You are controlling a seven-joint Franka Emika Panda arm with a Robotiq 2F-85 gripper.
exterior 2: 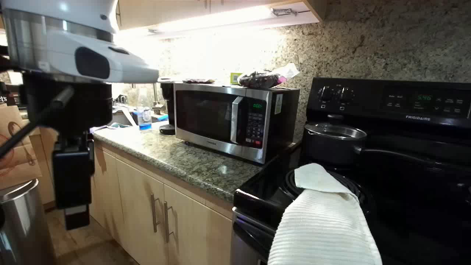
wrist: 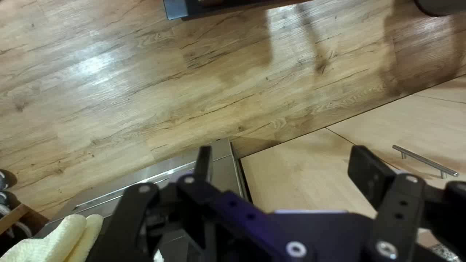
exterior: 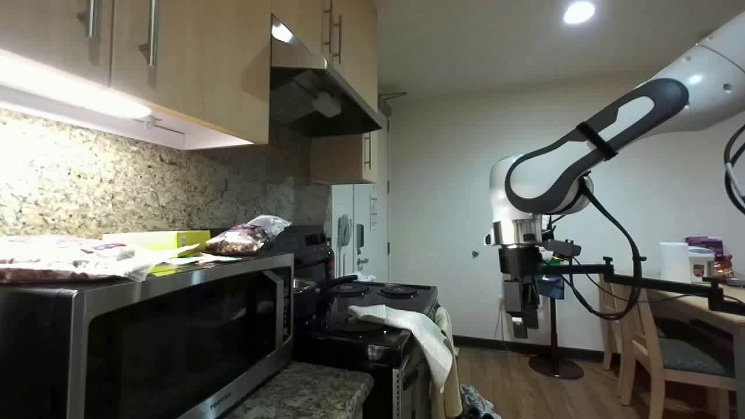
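Observation:
My gripper stands open, its two black fingers wide apart and nothing between them. Below it the wrist view shows wooden floor, a cabinet front and the oven's edge. In exterior view 1 the gripper (exterior: 522, 328) points down in the air, to the right of the stove (exterior: 377, 342). Exterior view 2 has the gripper (exterior 2: 75, 216) close on the left, in front of the counter. A microwave (exterior 2: 207, 117), its door shut, sits on the granite counter (exterior 2: 176, 154). A white towel (exterior 2: 326, 225) drapes over the stove's front edge.
A black pot (exterior 2: 331, 143) with a glass lid is on the stove, its handle pointing right. Bagged food (exterior: 244, 236) and a yellow-green box (exterior: 167, 241) lie on the microwave. A wooden chair (exterior: 649, 335) and table stand at the right. A metal bin (exterior 2: 22, 221) is at lower left.

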